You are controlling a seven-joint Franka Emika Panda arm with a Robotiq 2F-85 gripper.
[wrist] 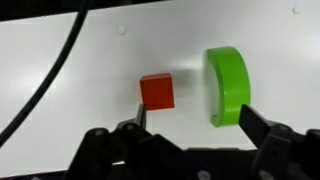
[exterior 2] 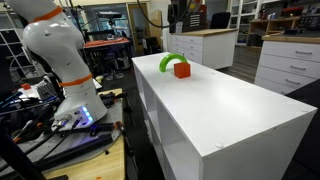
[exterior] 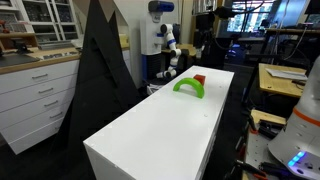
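Observation:
A red block (wrist: 157, 91) rests on the white table, left of centre in the wrist view. To its right in that view is a curved green arch (wrist: 231, 86), apart from the block. Exterior view 2 has the red block (exterior 2: 182, 69) close beside the green arch (exterior 2: 166, 62), which stands upright with its opening downward. My gripper is open and empty, its two fingers spread wide. It hangs well above the tabletop, touching neither object.
The long white table (exterior: 155, 125) is bare over most of its near length. A black cable (wrist: 47, 75) crosses the left of the wrist view. Behind the table stands a dark triangular panel (exterior: 103, 75), and drawer cabinets (exterior: 35, 98) lie beyond.

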